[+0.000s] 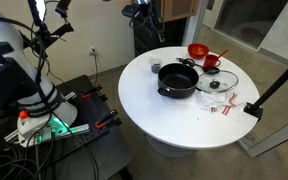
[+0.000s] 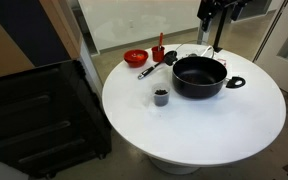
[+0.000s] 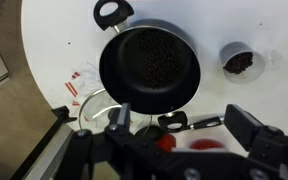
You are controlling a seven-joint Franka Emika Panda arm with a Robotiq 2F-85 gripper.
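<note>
A black pot point(image 1: 178, 80) stands on the round white table; the wrist view shows a layer of small dark beans point(image 3: 158, 60) inside the pot point(image 3: 110, 65). Beside it is a small clear cup point(image 2: 161, 97) with dark contents at its bottom, also seen from above in the wrist view as a cup point(image 3: 239, 60). My gripper hangs high over the table, clear of everything. Its black fingers point(image 3: 246, 127) are wide apart with nothing between them. In the second exterior view the gripper point(image 2: 216, 32) shows above and behind the pot.
A glass lid point(image 1: 217, 81) lies on a patterned cloth right of the pot. Behind are a red bowl point(image 1: 198, 50), a red mug point(image 1: 211, 60) and a dark utensil point(image 2: 156, 68). The table's point(image 1: 184, 125) near side is bare.
</note>
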